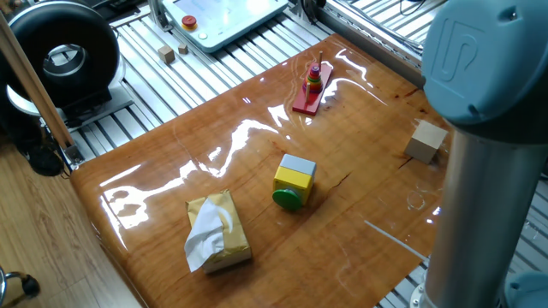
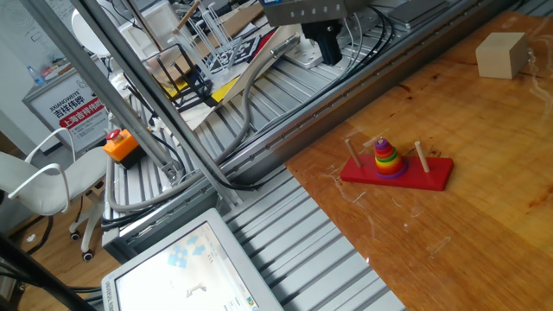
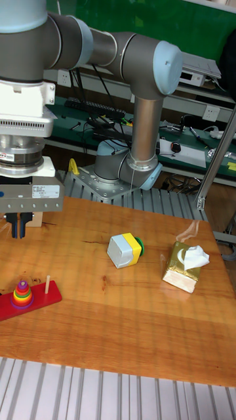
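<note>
My gripper (image 3: 19, 234) points down at the left of exterior view 3, above the table; at the top of exterior view 2 the gripper (image 2: 331, 59) shows only partly. Its dark fingers sit close together, and whether a gap lies between them is unclear. No object is seen hanging from it. A red peg board (image 2: 423, 176) carries a stack of coloured rings (image 2: 389, 161) between two bare pegs. Behind the gripper in exterior view 3 stands a plain wooden block, clearer in exterior view 2 as a pale block (image 2: 501, 55).
Mid-table lies a grey and yellow block (image 1: 294, 177) with a green round end (image 1: 287, 199). A gold tissue pack (image 1: 231, 233) is near the table's edge. The teach pendant (image 1: 227, 19) rests on the slatted frame. Bare tabletop (image 3: 139, 329) stretches between these things.
</note>
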